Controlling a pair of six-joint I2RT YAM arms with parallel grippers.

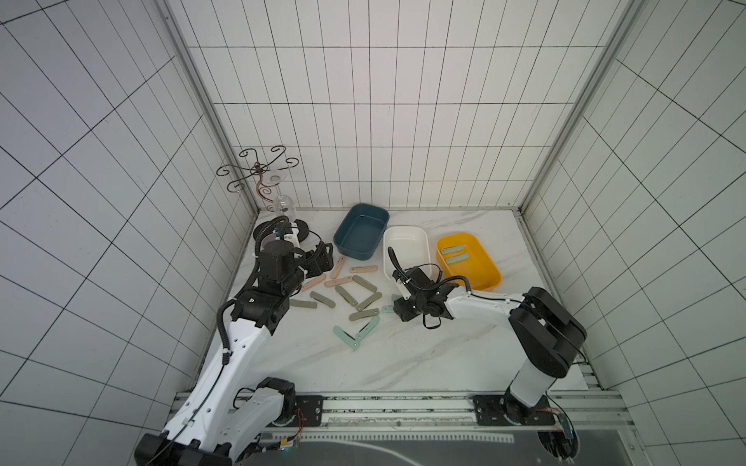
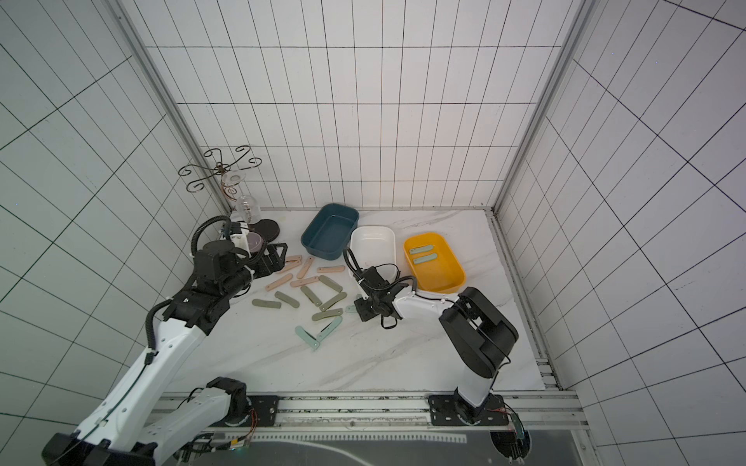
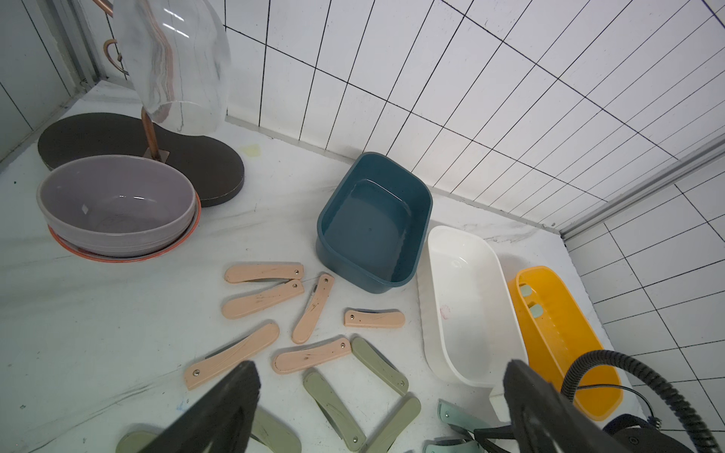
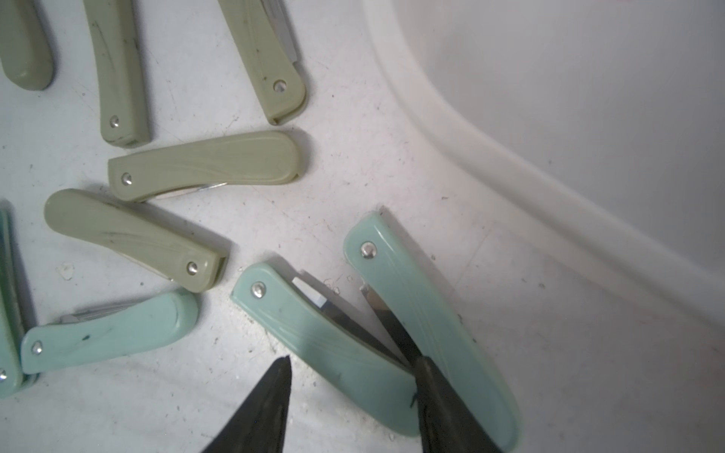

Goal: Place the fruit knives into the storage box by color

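Note:
My right gripper is open, low over a pair of mint-green knives lying close together. The nearer green knife (image 4: 332,343) runs between its fingertips; the other green knife (image 4: 441,324) passes behind the right finger. Two more mint knives (image 2: 320,334) form a V on the table. Olive knives (image 4: 207,162) and pink knives (image 3: 234,355) lie scattered further left. The yellow box (image 1: 485,268) holds two mint knives (image 1: 454,254). The white box (image 3: 468,302) and the blue box (image 3: 374,219) look empty. My left gripper stands open above the knives, holding nothing.
The white box's rim stands close beside my right gripper. At the back left are a grey bowl (image 3: 117,200), a black base (image 3: 219,170) and a glass shade (image 3: 177,60) on a stand. The table's front (image 1: 419,365) is clear.

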